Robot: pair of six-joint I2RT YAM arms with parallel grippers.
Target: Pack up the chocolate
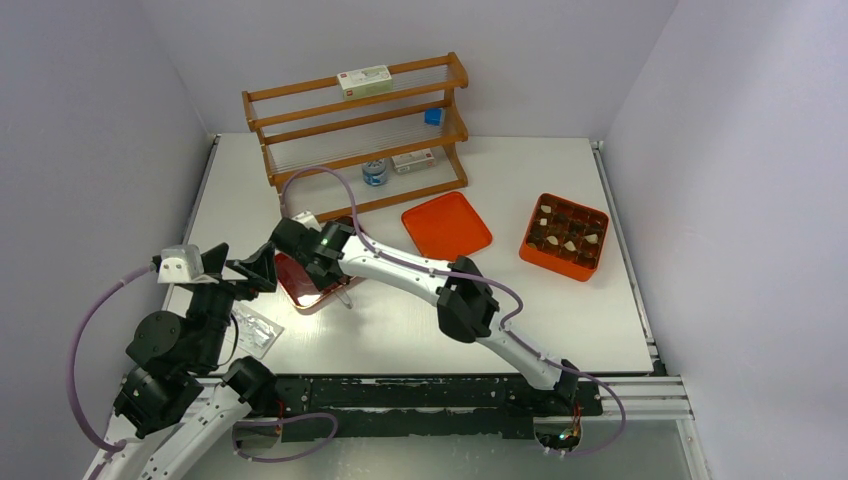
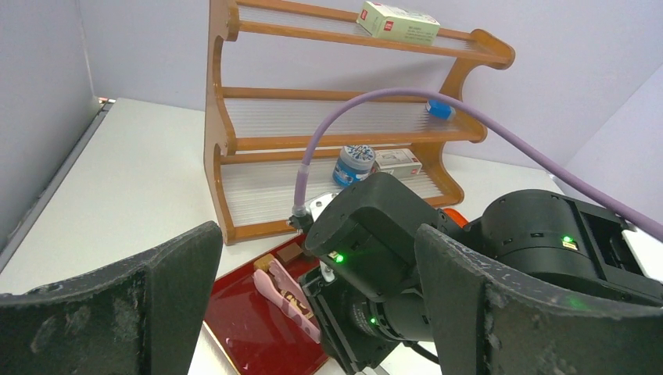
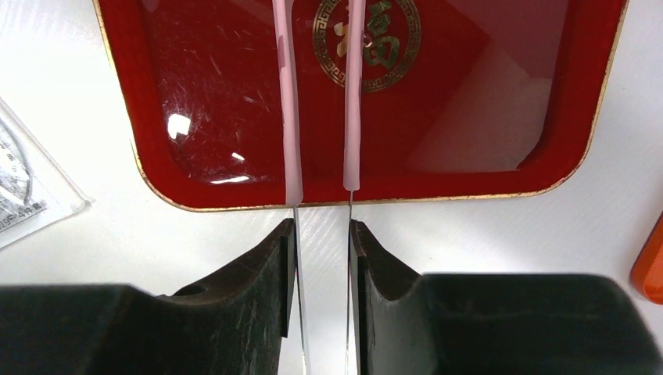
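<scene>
My right gripper is shut on metal tongs [image 3: 299,266], whose pink tips [image 3: 289,133] reach over the red, gold-rimmed tray [image 3: 156,180]. In the top view the right arm's housing [image 1: 318,250] covers part of that tray. The left wrist view shows small brown pieces [image 2: 289,251] in the tray by the tongs. My left gripper [image 1: 240,262] is open and empty, left of the right one. An orange divided box [image 1: 564,265] with dark cups and several pale pieces stands at the right; a flat orange tray [image 1: 446,225] lies in the middle.
A wooden rack [image 1: 360,205] at the back holds boxes [image 1: 365,80], a blue jar [image 1: 375,172] and a blue item [image 1: 433,116]. A clear packet [image 1: 257,330] lies at front left. The front middle and right of the table are clear.
</scene>
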